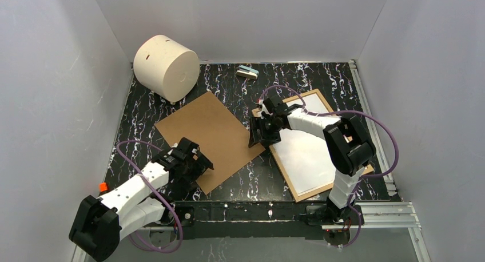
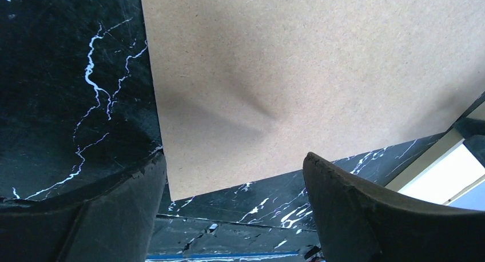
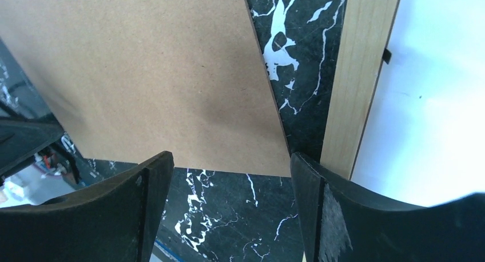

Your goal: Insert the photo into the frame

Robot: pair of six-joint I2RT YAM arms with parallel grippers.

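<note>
A brown board point(image 1: 209, 133) lies flat on the dark marbled table, turned at an angle; no photo shows as such. To its right is the wooden frame point(image 1: 283, 174) with a white inside point(image 1: 309, 159). Over the board's lower left edge, my left gripper stands open, nothing between its fingers. My right gripper is open at the board's right corner, with one finger point(image 3: 323, 199) in the narrow gap between board and frame. In the right wrist view the board point(image 3: 171, 90) reaches between the open fingers, apparently not clamped.
A big white cylinder point(image 1: 163, 67) lies at the back left, and a small stapler-like item point(image 1: 247, 72) rests at the back. An orange block point(image 1: 103, 187) is at the left edge. Dark table point(image 1: 246, 185) shows in front of the board.
</note>
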